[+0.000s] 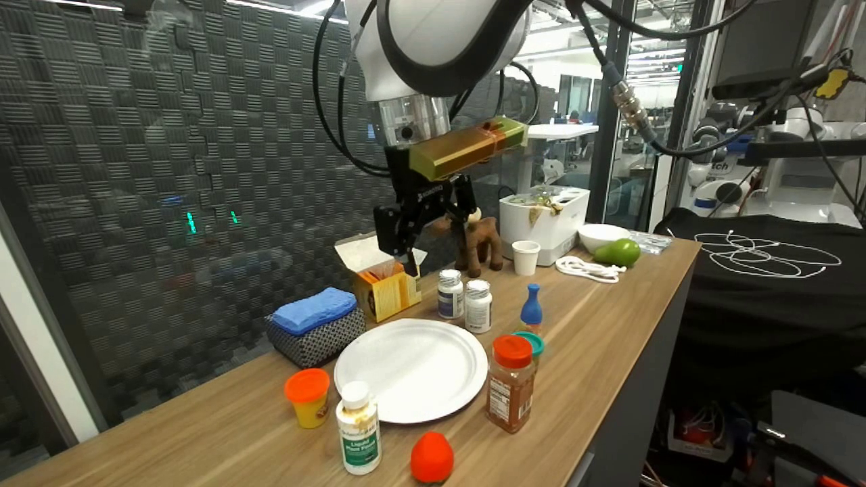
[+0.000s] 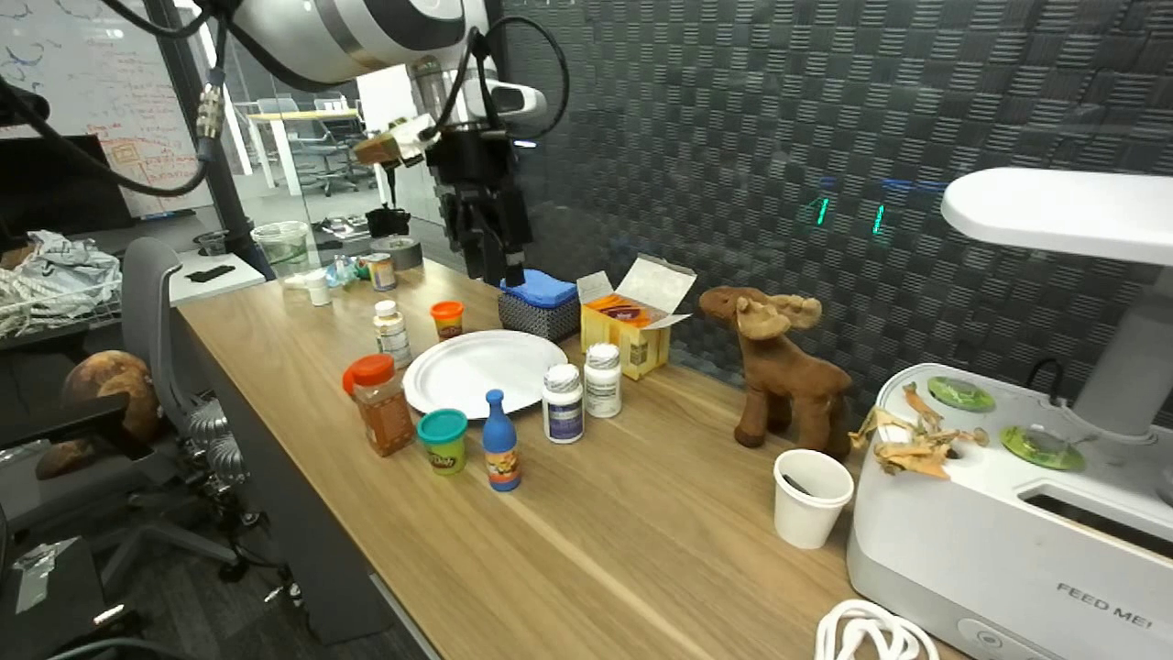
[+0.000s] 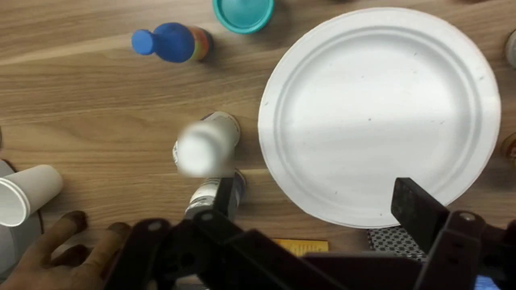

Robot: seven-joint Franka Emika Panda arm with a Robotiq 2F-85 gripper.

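My gripper is open and empty, hanging above the back part of the table; its dark fingers (image 3: 418, 215) are spread wide in the wrist view. Below it lie the rim of a white plate (image 1: 411, 369) and the yellow open box (image 2: 627, 332), largely hidden by the arm in the wrist view. Two white pill bottles (image 2: 563, 402) stand side by side between plate and stuffed moose (image 2: 786, 368). A blue cloth (image 1: 314, 310) rests on a patterned box (image 1: 316, 341). The blue bottle (image 2: 500, 442) stands upright near the teal-lidded tub (image 2: 443, 440).
Around the plate's near side are a red-lidded spice jar (image 1: 511, 385), an orange-lidded tub (image 1: 308, 398), a white bottle (image 1: 358, 429) and a red object (image 1: 431, 457). A white cup (image 2: 811, 497) and white planter (image 2: 990, 528) stand toward the other end. Open wood lies along the front edge.
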